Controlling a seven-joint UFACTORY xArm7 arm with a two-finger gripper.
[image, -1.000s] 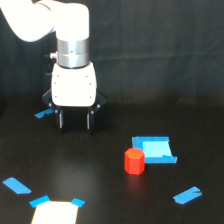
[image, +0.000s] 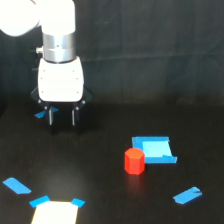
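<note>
A small red block (image: 134, 161) with a hexagonal outline stands on the black table, right of centre. It overlaps the front left corner of a light blue square (image: 157, 148) edged with darker blue tape; whether it rests on the tape or just in front of it I cannot tell. My gripper (image: 63, 116) hangs at the upper left, well away from the block. Its two dark fingers point down and stand apart, with nothing visible between them.
A pale square (image: 55, 214) with blue tape at its corners lies at the front left edge. Blue tape strips (image: 16, 186) mark the left, and another tape piece (image: 187, 195) the front right. The table's middle is clear.
My gripper has shifted left and slightly up in the view. The red block and the taped squares stay where they were.
</note>
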